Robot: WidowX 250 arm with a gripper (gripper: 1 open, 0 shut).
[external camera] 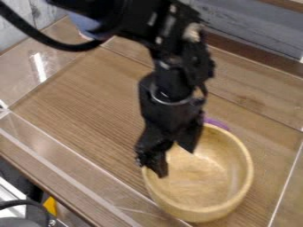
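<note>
The black gripper (168, 152) hangs open over the left part of a beige oval bowl (204, 200), its fingers near the rim. The bowl sits on the wooden surface at lower right. A small purple object (215, 121) shows just behind the bowl, mostly hidden by the gripper.
The wooden table (71, 97) is bare to the left of the arm and at the back right. A pale wall (254, 35) runs along the back. Dark cables and a yellow item lie off the edge at lower left.
</note>
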